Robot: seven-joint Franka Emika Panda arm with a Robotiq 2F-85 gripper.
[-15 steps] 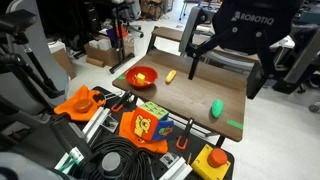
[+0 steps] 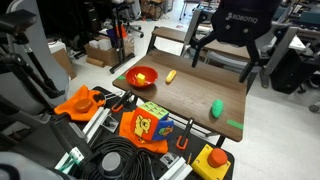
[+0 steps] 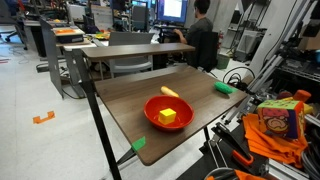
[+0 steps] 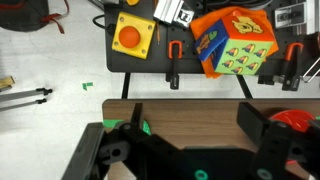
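My gripper hangs above the wooden table, its fingers spread wide and nothing between them. In the wrist view the dark fingers frame bare wood. A red bowl holding a yellow cube stands at one end of the tabletop. A slim yellow object lies near the bowl. Toward the other end is a green object, which a finger partly covers in the wrist view. The gripper touches none of these.
Beside the table are a colourful box on orange cloth, a yellow box with a red button and black cables. A second wooden surface stands behind. The middle of the tabletop is clear.
My gripper has shifted slightly in exterior view 1 and appears a little smaller, its fingers still apart. The objects on the table have not moved.
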